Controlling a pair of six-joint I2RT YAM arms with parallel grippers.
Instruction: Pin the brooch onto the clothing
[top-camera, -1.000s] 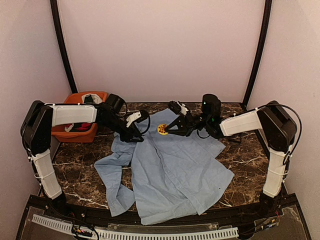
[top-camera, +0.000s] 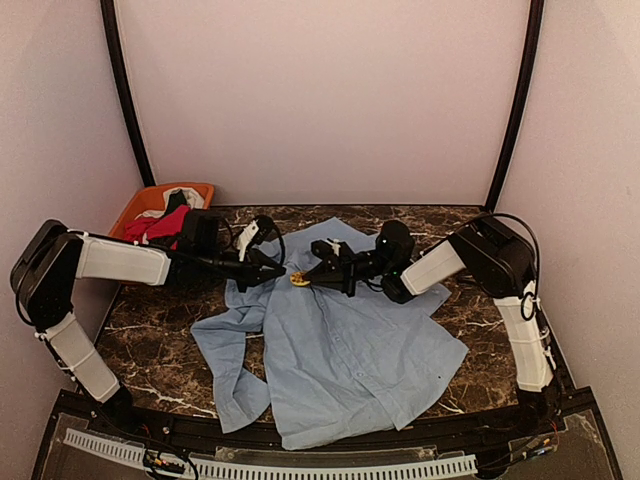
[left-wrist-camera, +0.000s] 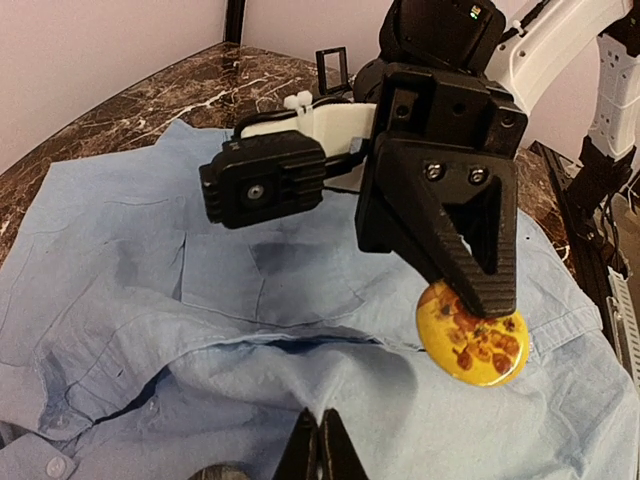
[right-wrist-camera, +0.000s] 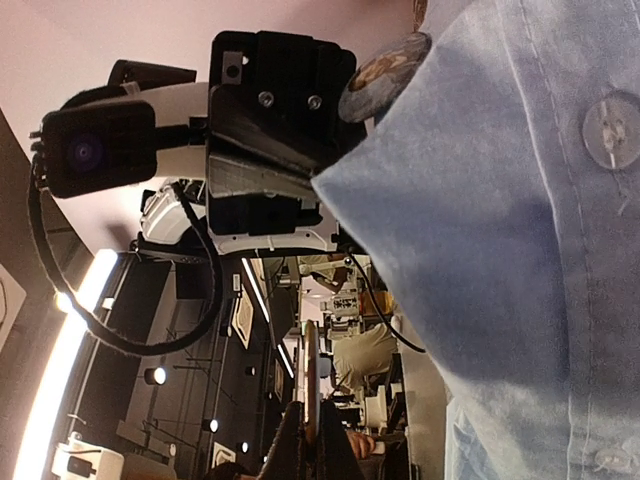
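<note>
The light blue shirt (top-camera: 360, 370) lies spread over the table. My left gripper (top-camera: 277, 271) is shut on a pinched fold of the shirt, seen at the bottom of the left wrist view (left-wrist-camera: 320, 425). My right gripper (top-camera: 311, 276) is shut on the yellow brooch (left-wrist-camera: 472, 342), close to my left gripper and the raised fold. In the right wrist view the brooch stands edge-on between the fingertips; whether it touches the cloth cannot be told.
An orange basket (top-camera: 127, 220) with red and white cloth stands at the back left, behind the left arm. Bare dark marble (top-camera: 480, 330) shows around the shirt.
My right gripper with the brooch has moved left and down toward my left gripper. The left arm has shifted slightly lower in the top view.
</note>
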